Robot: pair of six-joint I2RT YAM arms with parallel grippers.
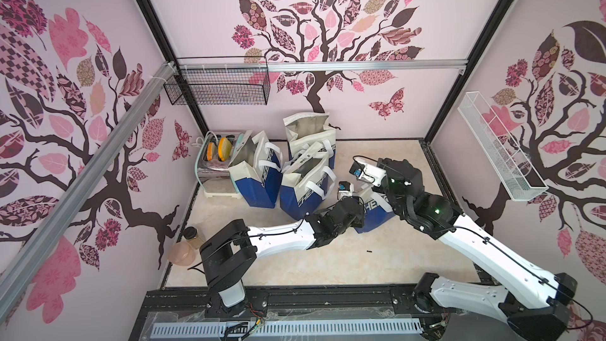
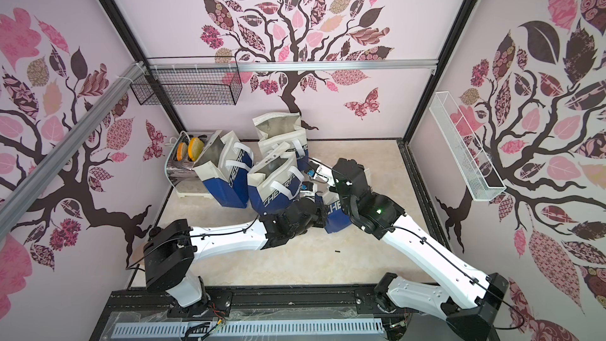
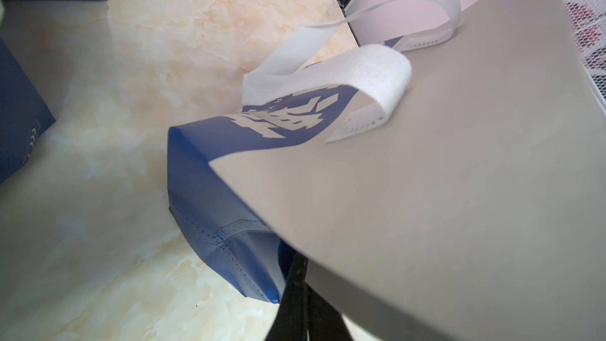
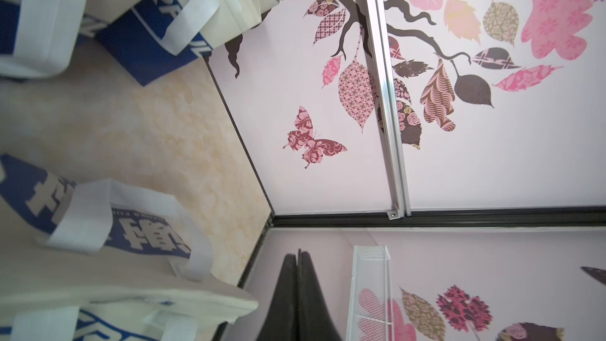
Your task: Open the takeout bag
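Observation:
A flattened-looking blue and cream takeout bag [image 1: 372,214] lies at the right of the table, partly hidden by my arms; in the left wrist view its cream side [image 3: 429,176], white handles and blue base show. My left gripper is low at this bag, shut, its tips partly under the cream side; nothing clear shows between its fingers. My right gripper is shut and empty, raised above and behind the bag, which fills the lower left of the right wrist view.
Several upright takeout bags [image 1: 257,180] stand at the centre left, beside a rack [image 1: 217,176] with yellow items. Jars [image 1: 183,251] sit front left. Wire baskets [image 1: 217,88] hang on the walls. The table's back right [image 1: 404,151] is clear.

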